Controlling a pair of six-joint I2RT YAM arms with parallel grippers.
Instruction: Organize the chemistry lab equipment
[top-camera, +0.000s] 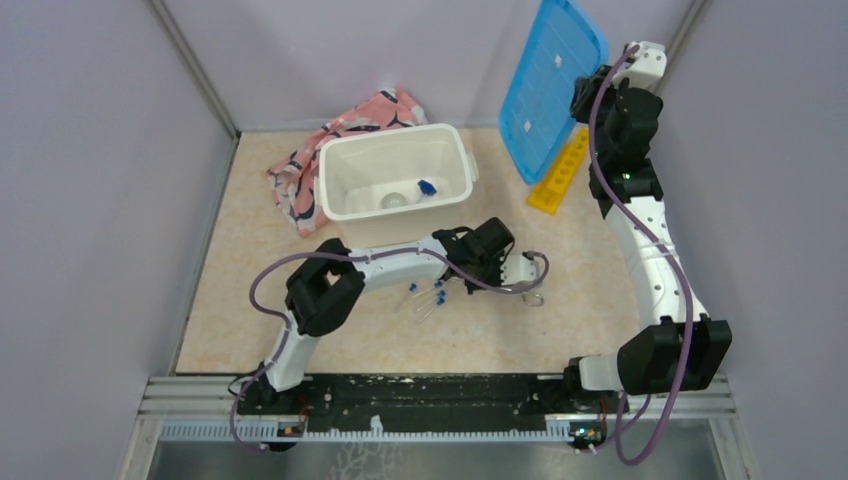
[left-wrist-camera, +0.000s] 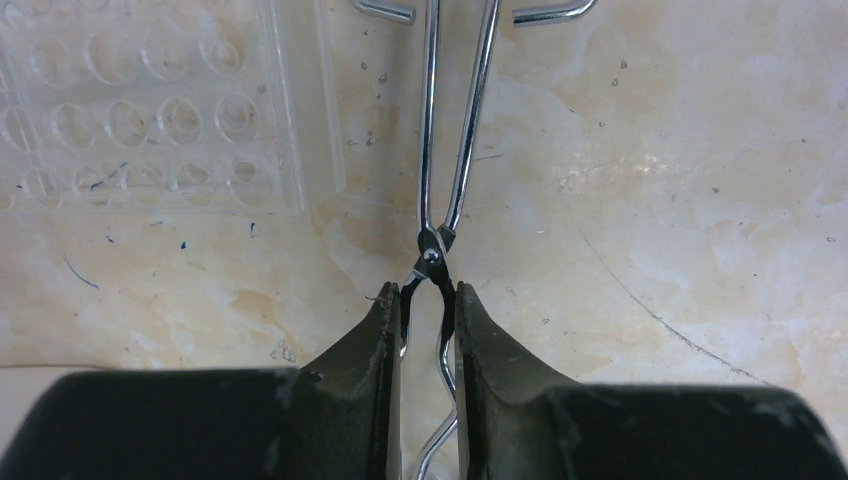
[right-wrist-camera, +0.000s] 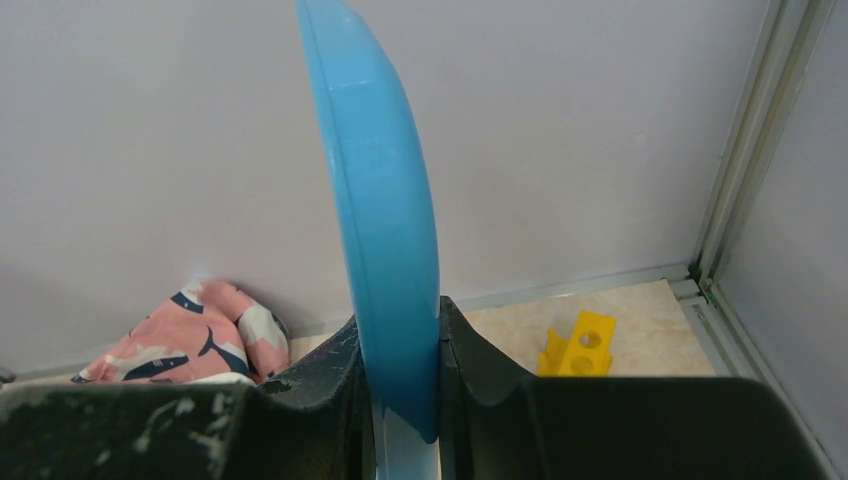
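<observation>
My left gripper is low over metal crucible tongs (left-wrist-camera: 432, 140), its fingers narrowly parted around the jaws just below the pivot. A clear test-tube rack (left-wrist-camera: 170, 120) lies left of the tongs. My right gripper is shut on the blue lid (right-wrist-camera: 380, 180), held upright on edge at the back right. The white box (top-camera: 350, 210) stands at the back centre, with a blue item (top-camera: 426, 188) inside. Several thin clear pieces with blue tops (top-camera: 440, 298) lie below the left arm, which hides part of the table.
A pink patterned cloth (top-camera: 295, 180) lies left of and behind the box. A yellow perforated rack (top-camera: 555, 185) lies beneath the lid at right. The table's left and front-left areas are clear.
</observation>
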